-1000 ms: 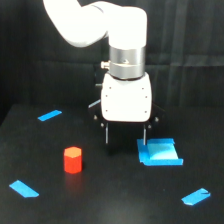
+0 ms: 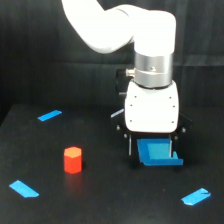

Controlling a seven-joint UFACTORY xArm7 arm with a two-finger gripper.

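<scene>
My white arm comes down from the top, its gripper [image 2: 150, 152] pointing downward with two thin dark fingers set wide apart. It stands open, and nothing shows gripped between its fingers. Right below or behind it in this view is a small blue box [image 2: 167, 161], its upper part covered by the hand. Whether the fingers touch the box cannot be told. A red hexagonal block [image 2: 73, 160] stands on the dark table to the left, clear of the gripper.
Flat blue strips lie on the black table: one at the far left [image 2: 50, 115], one at the near left [image 2: 24, 188] and one at the near right [image 2: 196, 197]. Bare table lies in the front middle. A dark curtain [image 2: 60, 60] hangs behind.
My arm has moved right and somewhat lower in the view, from left of the blue box to over it. The red block, box and strips have stayed put.
</scene>
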